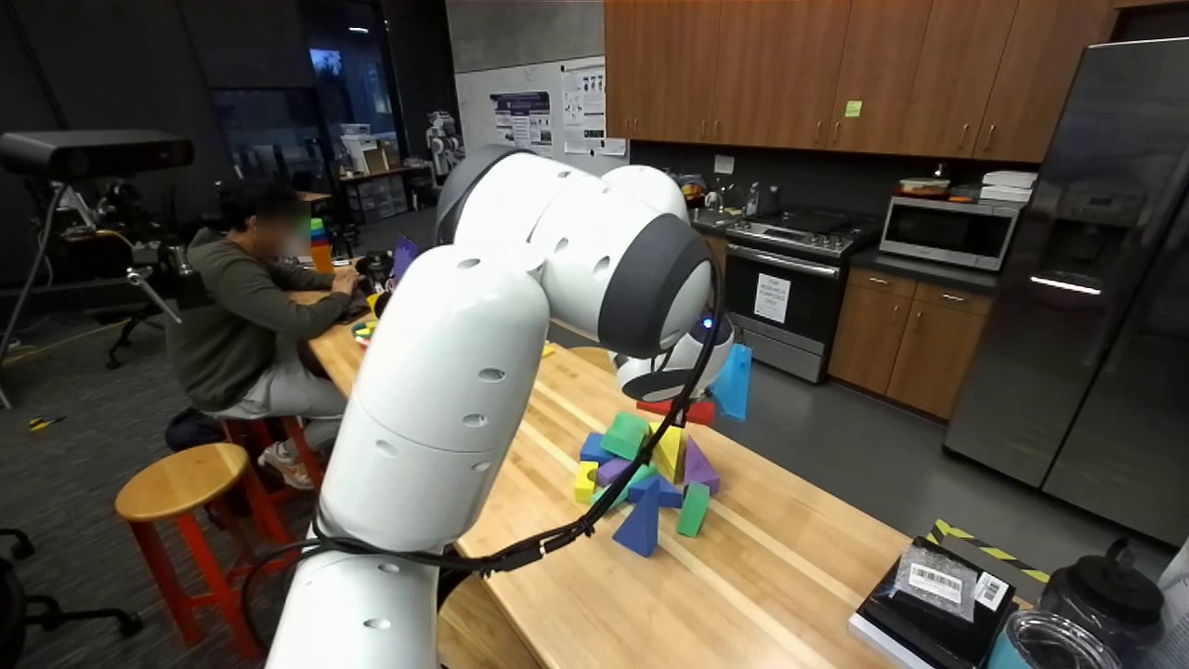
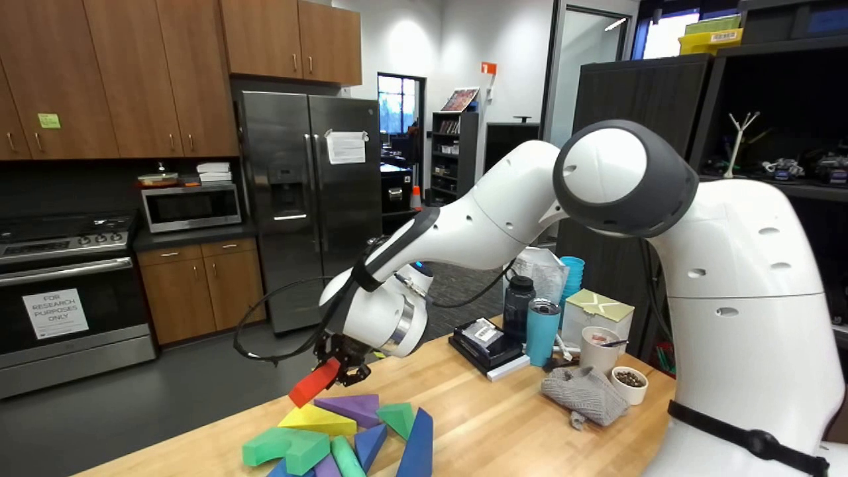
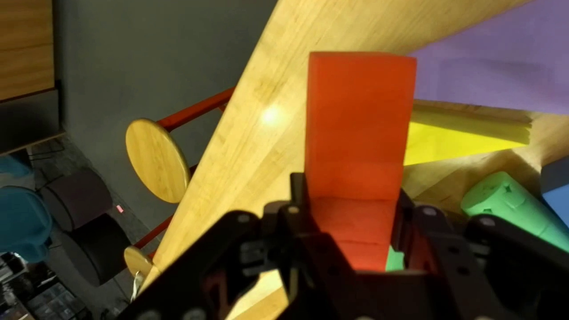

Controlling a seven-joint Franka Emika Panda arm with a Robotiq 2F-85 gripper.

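A long red block (image 3: 358, 128) is clamped in my gripper, with a dark finger pressed against each side. In exterior view 2 the same red block (image 2: 314, 383) slants down from the gripper (image 2: 342, 370), just above the pile on the table. Only part of the red block (image 1: 699, 413) shows in exterior view 1, where the arm hides my fingers. Below lie a yellow block (image 3: 458, 139), a purple block (image 3: 496, 58) and a green cylinder (image 3: 514, 208). A green arch-like block (image 2: 287, 446) and a tall blue wedge (image 2: 417, 445) are in the same heap.
A light blue part (image 1: 732, 383) shows on my wrist. Black package (image 2: 486, 342), blue tumbler (image 2: 542, 330), grey cloth (image 2: 584, 393) and small bowl (image 2: 629, 385) occupy the other end of the wooden table (image 2: 477, 429). Bare tabletop lies between.
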